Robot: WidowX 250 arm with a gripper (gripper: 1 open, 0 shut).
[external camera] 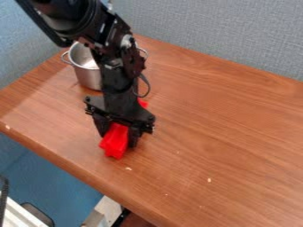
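Note:
My black gripper (pixel 119 129) is low over the front-left part of the wooden table, shut on a red object (pixel 113 144). The red object sticks out below the fingers toward the front edge, and another bit of red shows behind the gripper on its right. The gripper hides the middle of it, so its full shape cannot be told.
A steel pot (pixel 85 71) with handles stands at the back left, behind the arm. The table's left edge runs close by the gripper, with a blue surface below. The right half of the table is clear.

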